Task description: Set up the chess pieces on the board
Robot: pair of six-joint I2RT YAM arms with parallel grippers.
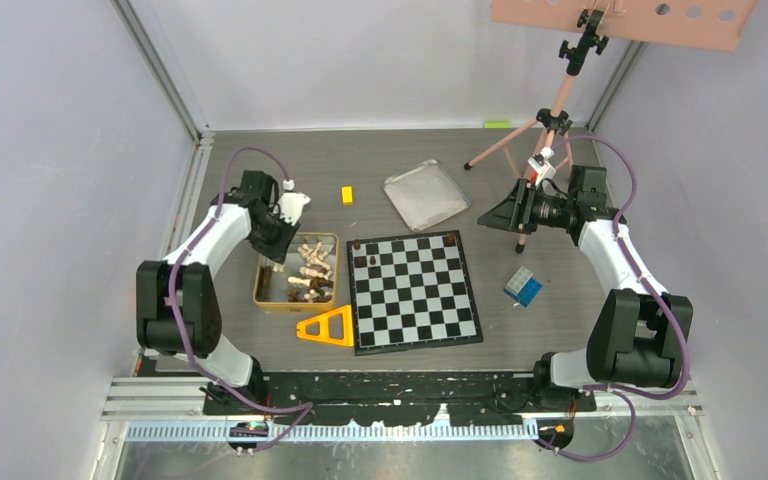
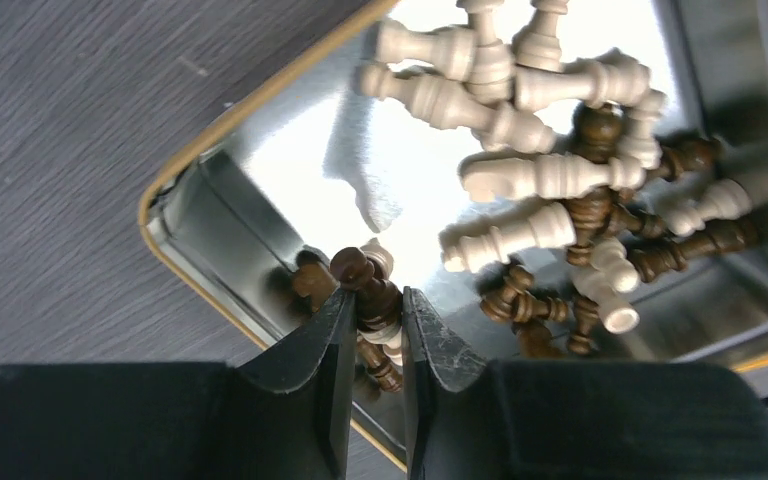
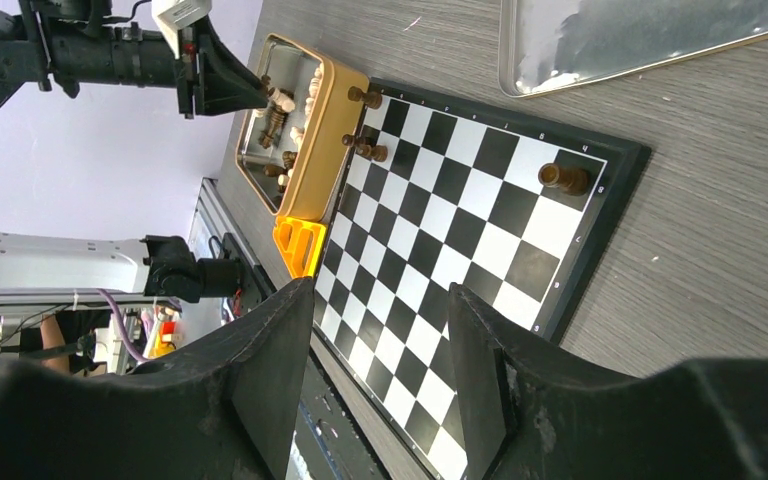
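A checkered board (image 1: 410,300) lies mid-table, with a few dark pieces (image 3: 562,178) standing along its far side. Left of it sits a tan-rimmed metal box (image 1: 335,290) holding jumbled pale and dark pieces (image 2: 520,178). My left gripper is over the box, shut on a dark chess piece (image 2: 352,268), with other pieces showing beneath it. My right gripper is open above the table right of the board, its fingers empty.
An empty silver tray (image 1: 425,195) lies behind the board. A small yellow block (image 1: 347,195), a yellow triangular frame (image 1: 310,329) and a blue block (image 1: 527,293) lie around it. A pink tripod stands back right.
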